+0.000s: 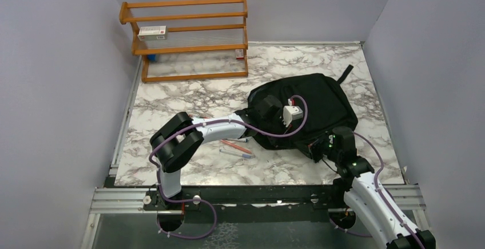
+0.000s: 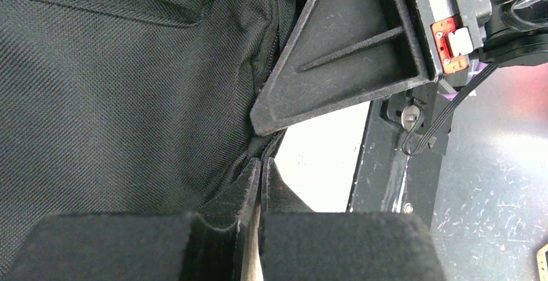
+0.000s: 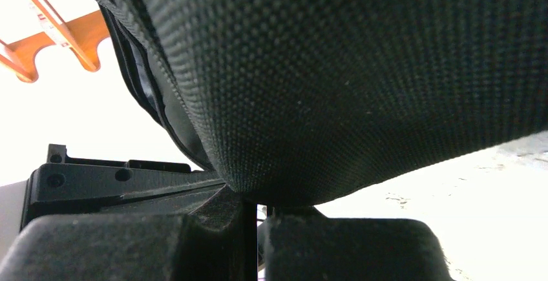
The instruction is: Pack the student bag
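A black fabric bag (image 1: 314, 91) lies flat on the right half of the marbled table, with its strap sticking out at the back right. At its front edge my right gripper is shut on the bag's fabric, which bulges over the fingertips in the right wrist view. Close beside it, my left gripper is shut, its tips against the zipped edge of the bag (image 2: 129, 106). Whether a thin bit of zip or cloth is pinched there cannot be told. A finger of the right gripper reaches into the left wrist view, just beyond those tips.
Several pens, among them a red one (image 1: 237, 147) and a blue-and-white one (image 1: 235, 154), lie left of the bag near the left arm. A wooden shelf (image 1: 194, 47) at the back left carries a white box (image 1: 152, 33) and a small red box (image 1: 239, 54).
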